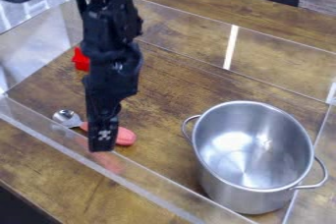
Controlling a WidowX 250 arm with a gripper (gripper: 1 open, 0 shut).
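My black gripper (102, 135) hangs low over a spoon with a pink handle (124, 136), whose metal head (66, 118) shows left of the fingers. The gripper is open, lined up end-on to the camera, so one finger largely hides the middle of the spoon. Whether it touches the spoon is unclear.
A steel pot (256, 154) with two handles stands at the right. A red object (81, 59) is partly hidden behind the arm. Clear panels edge the wooden work surface (171, 71), which is free in the middle.
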